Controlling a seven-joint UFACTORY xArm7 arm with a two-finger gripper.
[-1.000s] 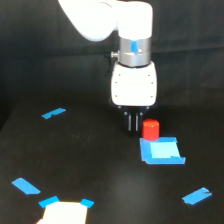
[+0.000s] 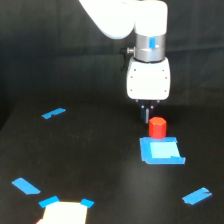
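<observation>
A small red block (image 2: pixel 157 128) stands on the dark table at the back edge of a pale square framed in blue tape (image 2: pixel 149 157). My gripper (image 2: pixel 148 113) points down just behind and to the left of the block. Its dark fingers are small and hard to make out against the black cloth, so whether they are open or shut does not show clearly. Contact between the fingers and the block cannot be made out either.
A pale object (image 2: pixel 65 213) with blue tape at its corners is cut off by the bottom edge. Loose tape strips lie at far left (image 2: pixel 54 113), near left (image 2: pixel 26 186) and near right (image 2: pixel 197 196). The table's middle left is clear.
My gripper has shifted right and a little back. The red block sits slightly further right and further back than before.
</observation>
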